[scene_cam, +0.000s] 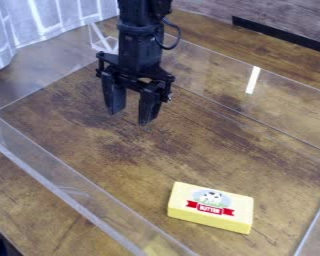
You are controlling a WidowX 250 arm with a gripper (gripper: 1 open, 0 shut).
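My black gripper (133,106) hangs over the upper middle of the wooden tray floor, its fingers spread apart and pointing down, with nothing visible between them. A yellow butter box (210,218) with a red label lies flat at the lower right, well apart from the gripper.
Clear low walls (56,171) edge the wooden surface (116,175). The middle and left of the floor are bare. A dark strip (270,28) runs along the back right, and a white translucent object (103,35) stands behind the arm at the back left.
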